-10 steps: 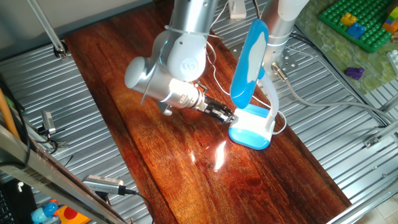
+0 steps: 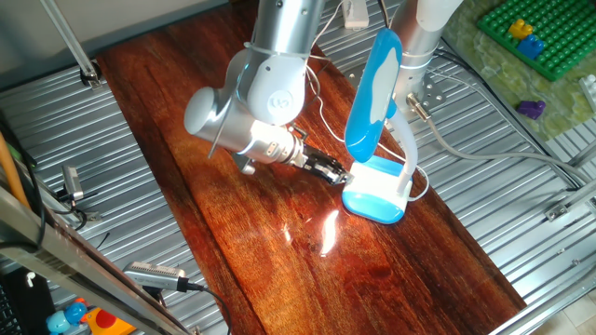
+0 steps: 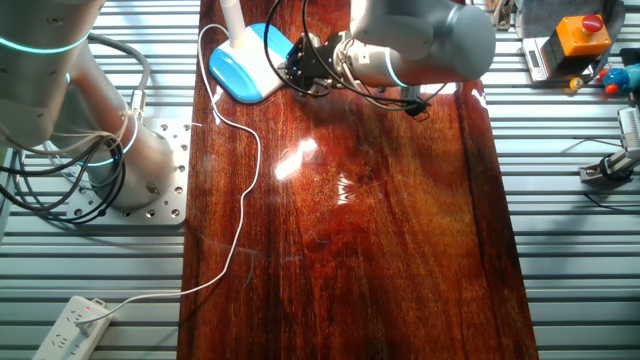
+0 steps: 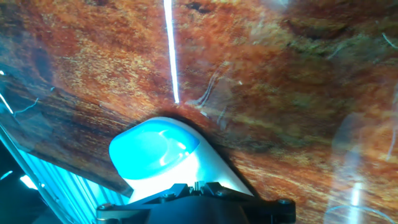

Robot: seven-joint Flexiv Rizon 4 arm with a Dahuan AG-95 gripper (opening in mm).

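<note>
A blue-and-white desk lamp stands upright on the wooden table, its blue head (image 2: 373, 98) raised above its base (image 2: 374, 207). My gripper (image 2: 347, 178) is low at the side of that base, its tips at or very close to the edge; contact cannot be made out. From the other side, exterior view 2 has the gripper (image 3: 283, 72) beside the lamp base (image 3: 238, 76). In the wrist view the black fingers (image 4: 179, 190) meet in the middle, shut, with nothing visible between them. Beyond them lies the blue end of the lamp base (image 4: 152, 149).
A white cord (image 3: 243, 200) runs from the lamp across the table to a power strip (image 3: 70, 330). Much of the glossy tabletop (image 3: 390, 250) is bare. The robot's base (image 3: 150, 190) stands beside the table, near the lamp.
The arm is now about where it was a second ago. The lamp has not visibly moved.
</note>
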